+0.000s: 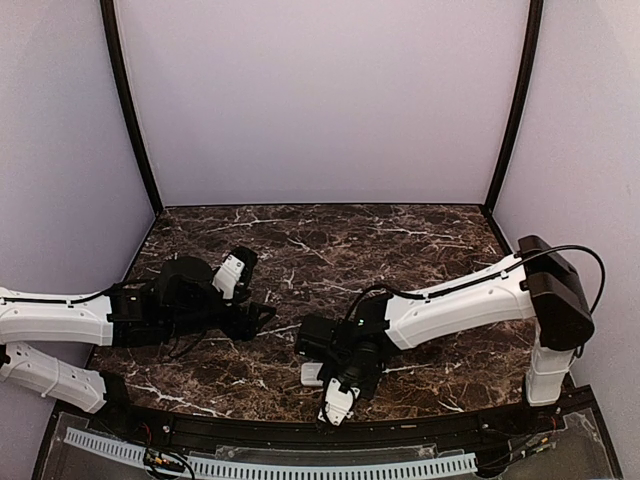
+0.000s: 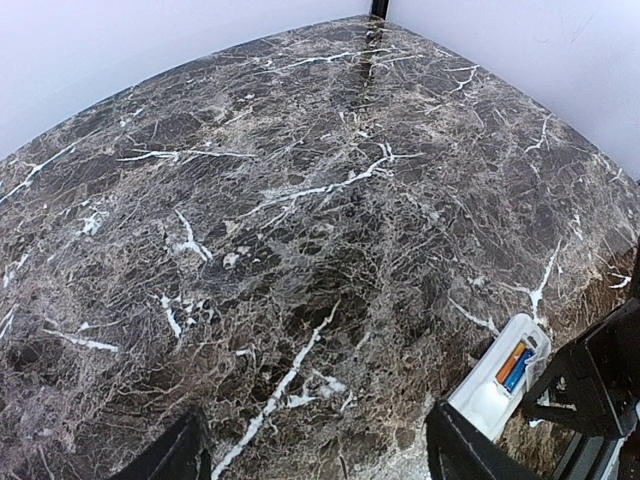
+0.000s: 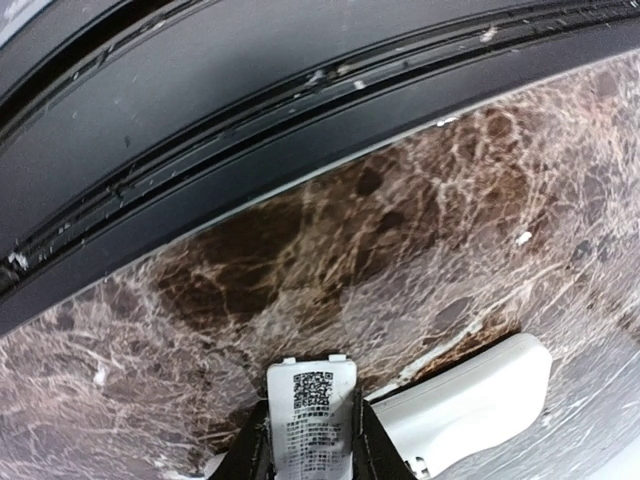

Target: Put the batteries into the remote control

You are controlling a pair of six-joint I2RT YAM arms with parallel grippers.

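Note:
The white remote (image 2: 485,400) lies on the marble near the front edge, its compartment showing an orange and a blue battery, partly behind my right gripper in the left wrist view. My right gripper is low over it; in the right wrist view a white piece with a printed code (image 3: 310,400), seemingly the battery cover, sits between its fingers, above the white remote body; whether it is gripped firmly I cannot tell. My left gripper (image 1: 250,320) hangs at left, part open, with bare marble between its fingers.
The dark front rail (image 3: 300,110) runs just beside the remote. Walls enclose the back and sides. The back and middle of the marble table (image 1: 330,240) are clear.

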